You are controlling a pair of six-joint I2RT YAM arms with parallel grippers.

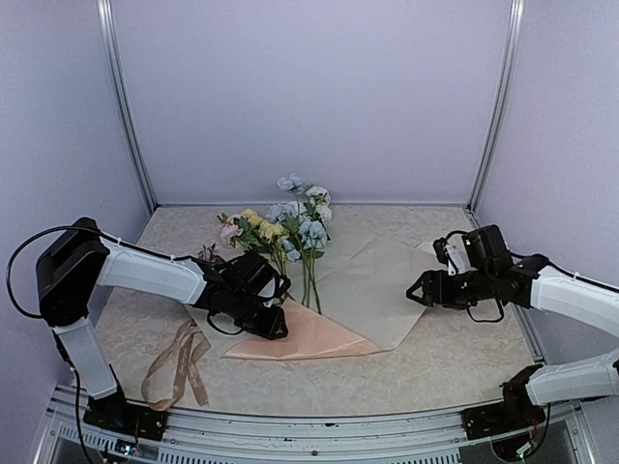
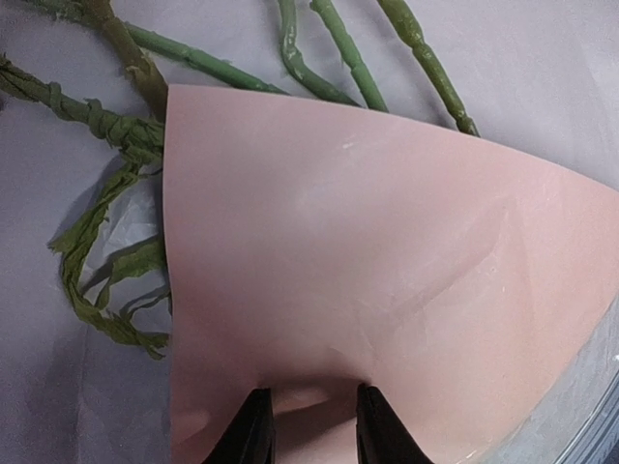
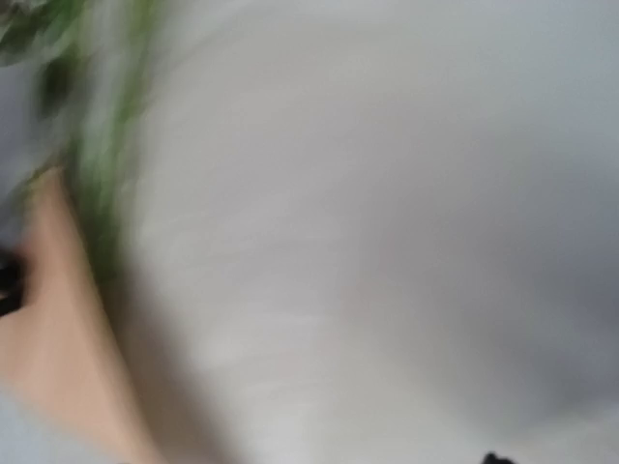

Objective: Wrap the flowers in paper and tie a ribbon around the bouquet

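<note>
A bouquet of fake flowers (image 1: 280, 227) in blue, yellow, pink and white lies on a large pale wrapping sheet (image 1: 363, 280). The sheet's near edge is folded up, its pinkish underside (image 2: 338, 222) covering the lower stem ends. Over this fold sits my left gripper (image 1: 279, 327); its fingertips (image 2: 256, 411) are part open and close above the paper, with no paper clearly between them. My right gripper (image 1: 422, 290) stands open, near the sheet's right side; its own view is blurred, with the folded flap (image 3: 68, 329) and stems at left.
A tan ribbon (image 1: 179, 367) lies looped at the front left of the table. Something white shows in part behind the right arm. The front right table surface (image 1: 455, 362) is clear.
</note>
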